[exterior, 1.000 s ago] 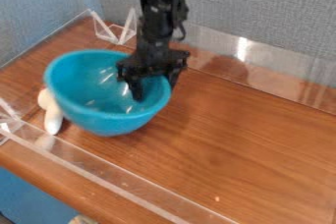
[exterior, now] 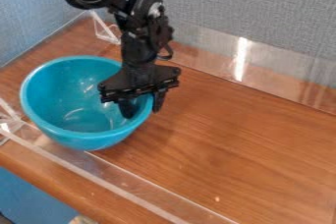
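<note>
A teal bowl (exterior: 74, 110) sits toward the left of the wooden table, by the clear barrier at the front left. My black gripper (exterior: 140, 98) is at the bowl's right side, shut on its rim, with the fingertips partly hidden by the dark gripper body.
The wooden table (exterior: 243, 164) is bare to the right of the bowl. Another clear barrier runs along the back below a grey wall (exterior: 262, 27). A white frame-like piece (exterior: 108, 31) stands at the back left.
The gripper and bowl have moved left and toward the front of the table. The white object seen beside the bowl's left side earlier is now out of sight.
</note>
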